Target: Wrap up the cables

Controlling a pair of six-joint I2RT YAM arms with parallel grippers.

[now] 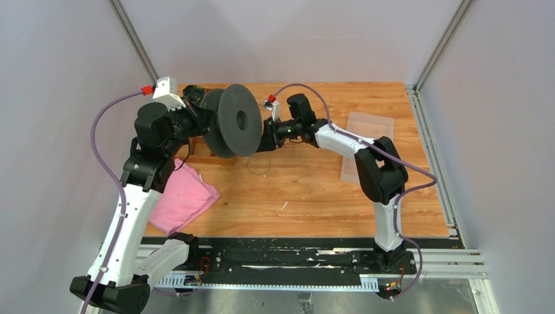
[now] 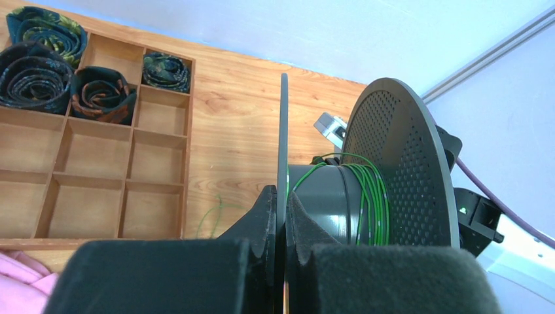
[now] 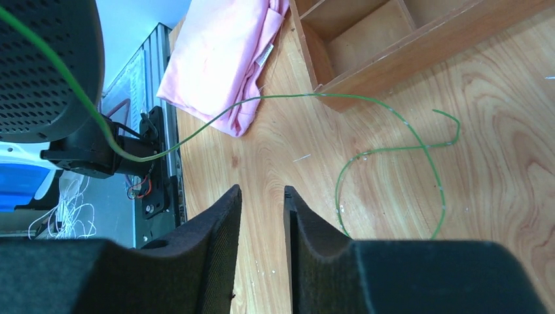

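A large dark grey spool (image 1: pixel 239 120) is held up over the table by my left gripper, which is shut on the rim of its near flange (image 2: pixel 283 131). Several turns of green cable (image 2: pixel 378 206) lie around the spool's core, beside the far flange. From the spool the loose cable (image 3: pixel 307 95) runs down to the wooden table, where its end lies in a loop. Close to the spool's right side, low down, is my right gripper. Its fingers stand apart with only table visible between them; the cable passes beyond the fingertips.
A wooden compartment box (image 2: pixel 98 157) with rolled dark cloths (image 2: pixel 101 95) stands behind the left gripper. A folded pink cloth (image 1: pixel 185 197) lies front left. At the right is a clear plastic tray (image 1: pixel 370 124). The front middle of the table is mostly bare.
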